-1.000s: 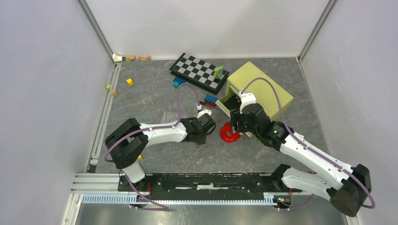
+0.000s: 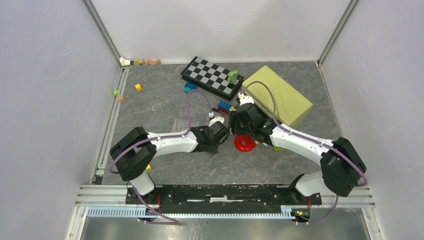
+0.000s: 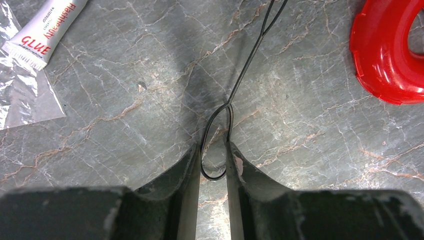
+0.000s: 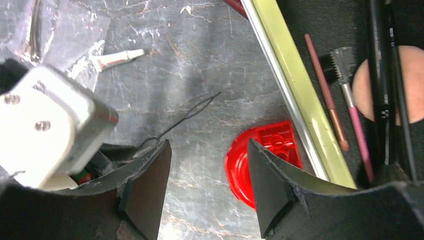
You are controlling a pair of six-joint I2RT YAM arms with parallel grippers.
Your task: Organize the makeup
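My left gripper is low over the table at a black wire loop point(image 3: 243, 70); its fingertips stand slightly apart at the loop's narrow end, and whether they hold it I cannot tell. My right gripper stands open above the red ring-shaped piece point(image 4: 238, 165) and the edge of the yellow-green box's drawer point(image 4: 285, 70). In that drawer lie a pink brush point(image 4: 357, 125), a copper brush point(image 4: 327, 90), black pencils point(image 4: 380, 85) and a round beige pad point(image 4: 415, 85).
A glue tube point(image 3: 47, 27) and clear plastic bag point(image 3: 27, 100) lie left of my left gripper. The chessboard point(image 2: 210, 75) and blue bricks point(image 2: 224, 105) are at the back; small blocks point(image 2: 138, 87) sit along the left. The front-middle table is fairly clear.
My right arm has moved left and back in the top view, away from the box and toward my left gripper. The left arm has hardly moved.
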